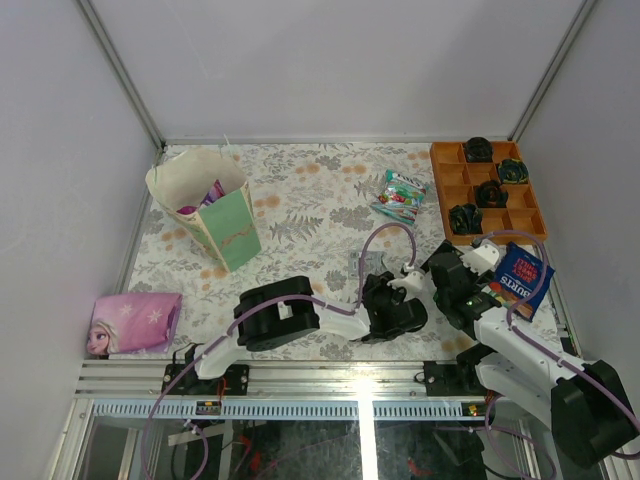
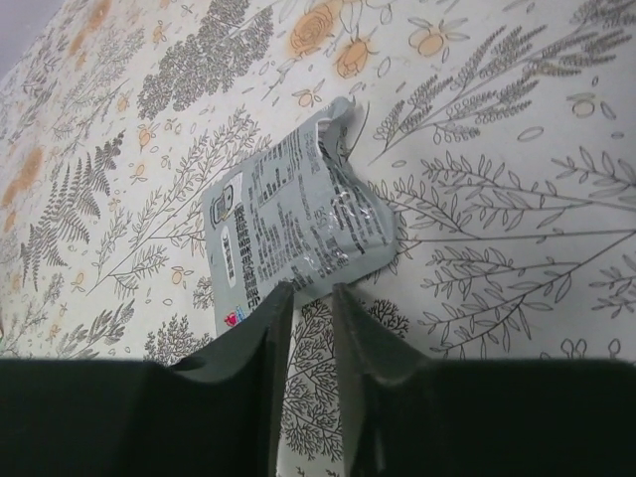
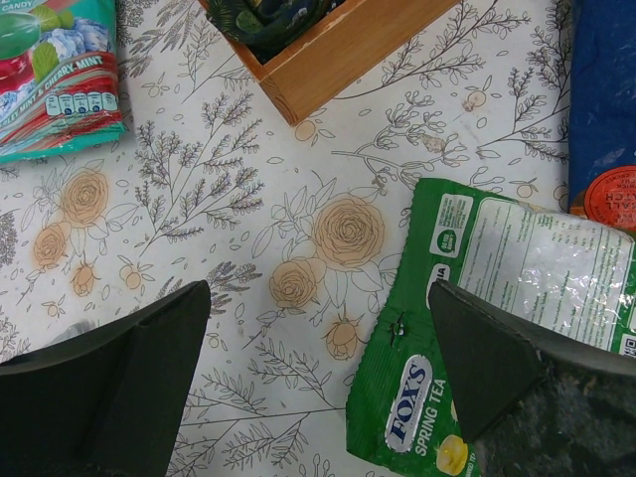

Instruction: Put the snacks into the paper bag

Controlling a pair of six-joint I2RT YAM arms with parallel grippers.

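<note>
The paper bag (image 1: 232, 232), cream with a green side, stands open at the left of the table, with a purple snack pack (image 1: 213, 193) inside. A small grey printed packet (image 2: 283, 214) lies flat on the patterned cloth, one end crumpled. Just short of its near edge, my left gripper has a narrow gap between its fingertips and nothing in it. A candy bag (image 1: 401, 196) lies toward the back. My right gripper is wide open and empty; one finger overlaps the green Fox's bag (image 3: 407, 338) in the right wrist view.
A wooden compartment box (image 1: 452, 186) with several dark coiled items stands at the back right. Beside the right arm lies a blue bag (image 1: 522, 270). A folded pink cloth (image 1: 140, 322) occupies the front left. The table's middle holds the small grey packet and my left arm with its gripper.
</note>
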